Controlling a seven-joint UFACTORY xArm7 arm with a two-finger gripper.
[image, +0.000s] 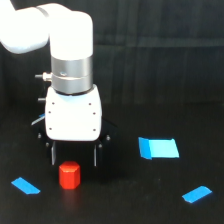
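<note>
A red block (69, 175) rests on the black table in the lower left of the camera view. Just behind and above it is my gripper (74, 155), pointing down from the white arm (72, 60). Its two dark fingers stand apart, one to each side, with nothing visible between them. The block seems to lie below or in front of the fingertips; the exact depth between them cannot be told.
Light blue and blue tape (163, 148) marks the table to the right. Short blue strips lie at the left (25, 186) and the lower right (196, 194). The table between these marks is clear.
</note>
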